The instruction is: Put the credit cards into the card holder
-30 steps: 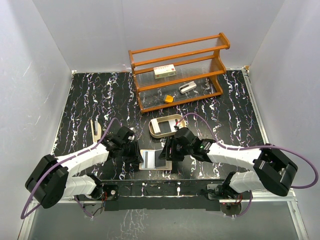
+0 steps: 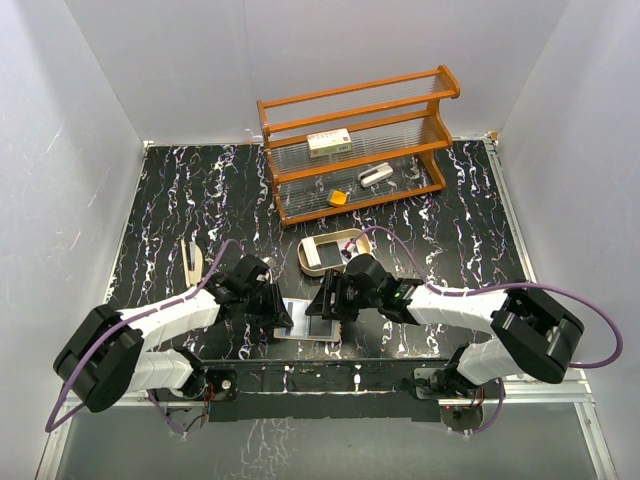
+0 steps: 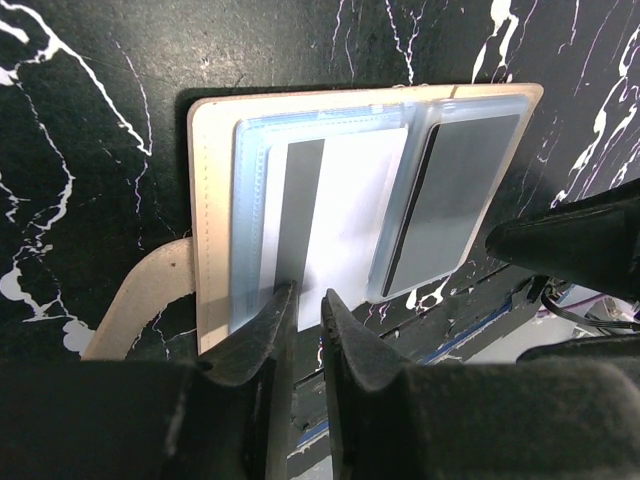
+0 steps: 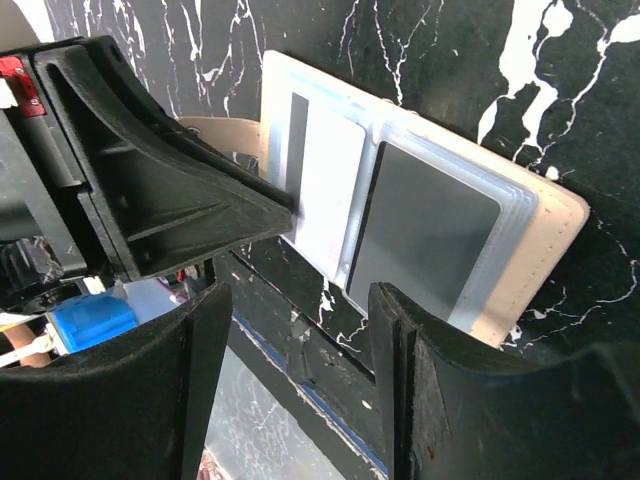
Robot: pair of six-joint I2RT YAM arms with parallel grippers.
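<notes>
The open card holder (image 2: 300,333) lies at the front middle, a white card with a dark stripe (image 3: 345,220) in its left pocket and a dark grey card (image 4: 420,235) in its right one. My left gripper is shut over the left side of the holder, its tips at the striped card; what is between them is unclear. My right gripper is part open above the holder, nothing visible between its fingers.
A tan case with cards (image 2: 335,255) lies behind the holder. A wooden shelf (image 2: 360,80) stands at the back. Bare marble surface lies to the right of these; on the left lies a small board with utensils.
My right gripper has shifted slightly around the holder's right half, covering more of it in the top view. The left arm has hardly moved.
</notes>
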